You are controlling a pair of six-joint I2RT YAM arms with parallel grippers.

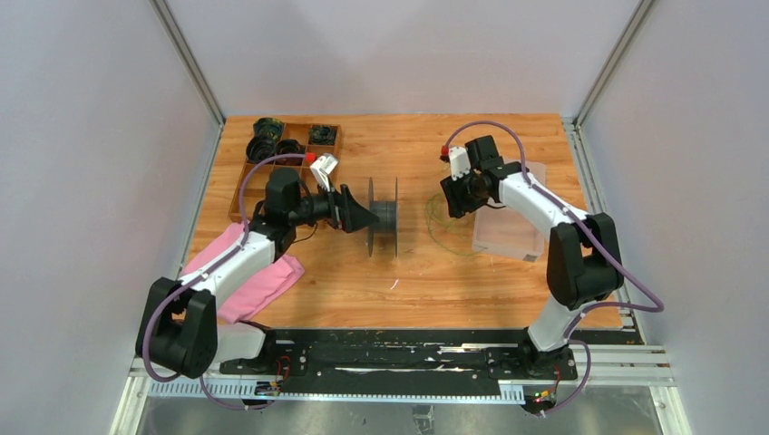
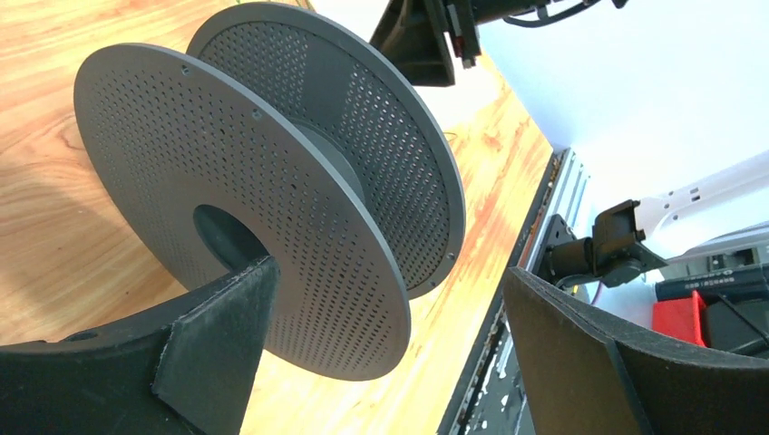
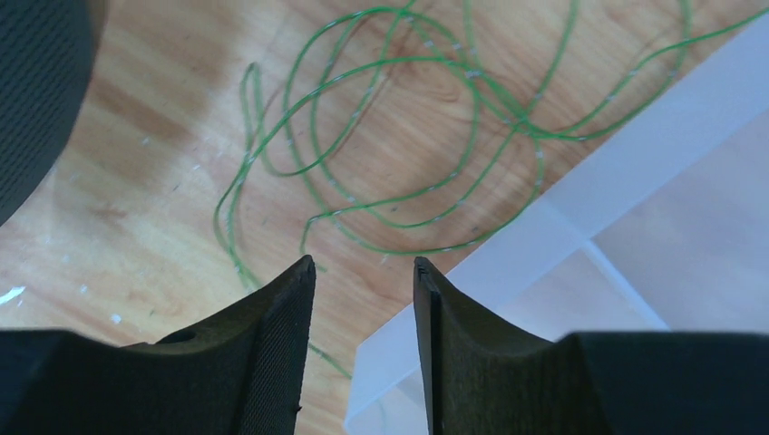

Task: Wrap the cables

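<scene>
A dark grey spool (image 1: 384, 217) stands on its flanges' edges near the middle of the table; in the left wrist view its perforated flange (image 2: 317, 272) fills the space ahead. My left gripper (image 1: 363, 210) is open beside the left flange, its fingers (image 2: 218, 344) wide apart with nothing between them. On the wood right of the spool lies a thin green cable (image 3: 399, 60) in loose, overlapping loops. Above these loops hovers my right gripper, fingers part open and apparently empty. The right arm partly covers the cable in the top view.
Beside the cable sits a translucent plastic box (image 1: 508, 234); its wall (image 3: 544, 236) is close to my right fingers. A wooden tray (image 1: 243, 195) with dark coils occupies the back left, a pink cloth (image 1: 272, 285) the front left. The front middle is mostly bare.
</scene>
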